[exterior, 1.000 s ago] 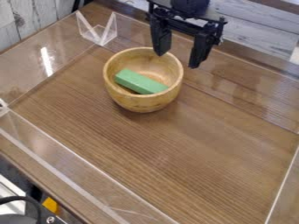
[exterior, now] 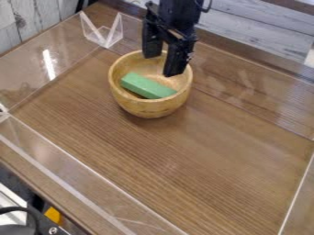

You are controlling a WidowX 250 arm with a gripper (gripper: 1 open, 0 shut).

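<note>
My black gripper (exterior: 163, 55) hangs open over the back half of a round wooden bowl (exterior: 150, 102), its fingers pointing down and apart. A green block (exterior: 147, 86) lies inside the bowl toward the front left, a little in front of and below the fingers.
The bowl stands on a wooden tabletop (exterior: 185, 174) with wide clear room to the right and front. A clear plastic V-shaped piece (exterior: 103, 32) is at the back left. Pale panels border the back, and the table's left edge shows at lower left, with dark cable beyond.
My gripper has moved left from right of the bowl to over it and turned, so its fingers appear closer together in the view. The bowl and green block are unmoved.
</note>
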